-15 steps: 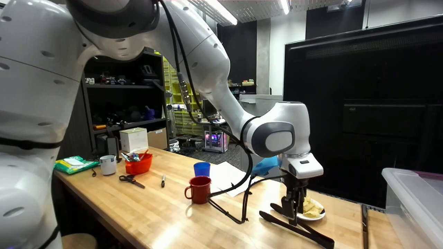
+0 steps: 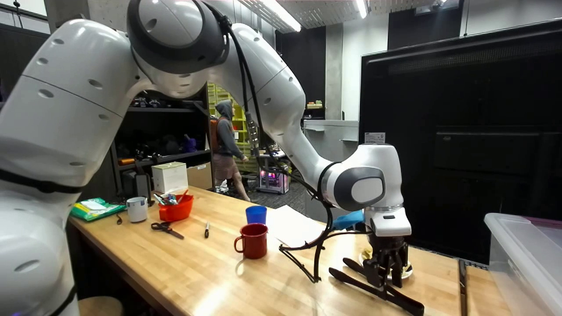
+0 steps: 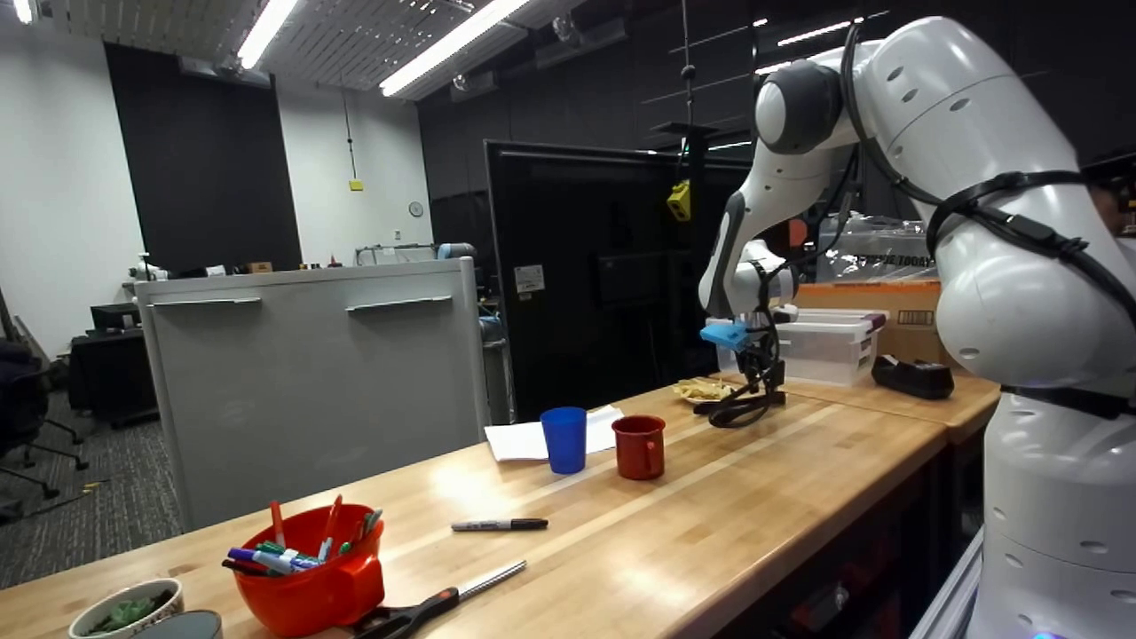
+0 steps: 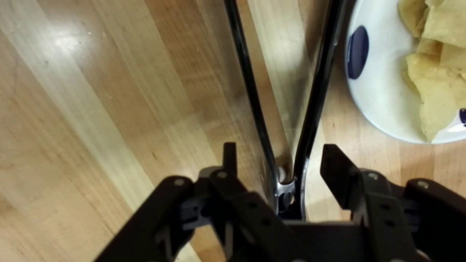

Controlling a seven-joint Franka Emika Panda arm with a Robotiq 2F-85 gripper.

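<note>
Black tongs (image 2: 354, 280) lie on the table with their arms spread, joined at the end nearer the viewer in exterior view 1. My gripper (image 2: 386, 278) points down low over them, towards the joined end. In the wrist view its two fingers (image 4: 230, 159) stand apart, one on each side of the tongs (image 4: 313, 114) near the hinge. Bare table shows between the tongs and each fingertip. Contact lower down is hidden by the gripper's own body, so I cannot tell whether it grips them. A white plate (image 4: 379, 102) of yellow chips (image 4: 437, 91) is close by on the right.
A red mug (image 2: 253, 242), a blue cup (image 2: 256, 214) and white paper (image 2: 290, 225) stand farther along the table. Beyond them are a marker (image 3: 500, 524), scissors (image 3: 431, 609) and a red pen holder (image 3: 319, 580). A clear bin (image 2: 519, 258) borders the right side.
My gripper has shifted right along the tongs towards their joined end, and the wrist stands more upright. The tongs have not visibly moved. A person has appeared in the background.
</note>
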